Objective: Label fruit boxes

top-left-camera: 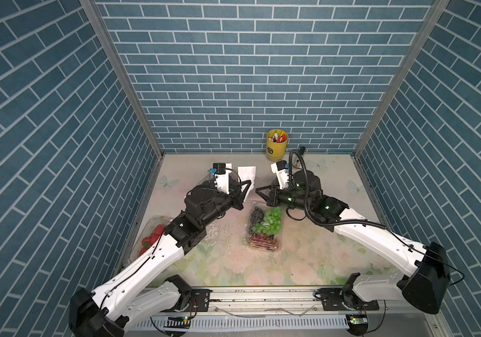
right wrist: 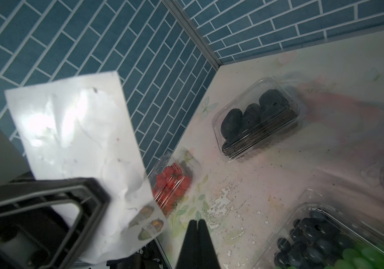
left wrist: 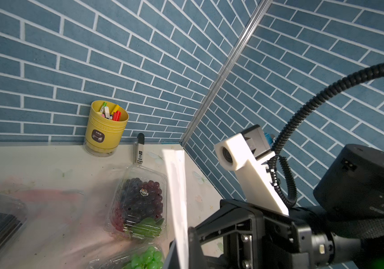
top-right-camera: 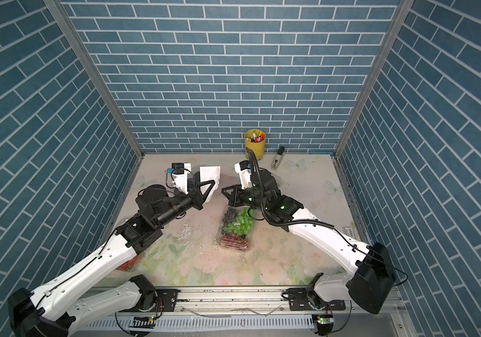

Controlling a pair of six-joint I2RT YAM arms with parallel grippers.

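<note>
My left gripper (top-left-camera: 247, 182) is shut on a white backing sheet, which stands up from its fingers and is seen edge-on in the left wrist view. Fruit-picture stickers (right wrist: 150, 224) show near the sheet's lower right corner. Facing it, my right gripper is shut with its fingertips together and nothing between them. The sheet and its stickers are outside those fingers, with a gap between the two grippers in the top views. Below them lies a clear box of dark and green grapes (top-left-camera: 265, 224). Another box of dark grapes (left wrist: 139, 201) sits farther back.
A box of large dark fruit (right wrist: 254, 117) and a box of strawberries (right wrist: 171, 183) stand on the left part of the table. At the back are a yellow cup of pens (top-left-camera: 277, 145) and a black-capped marker (top-right-camera: 278, 158). The front right of the table is clear.
</note>
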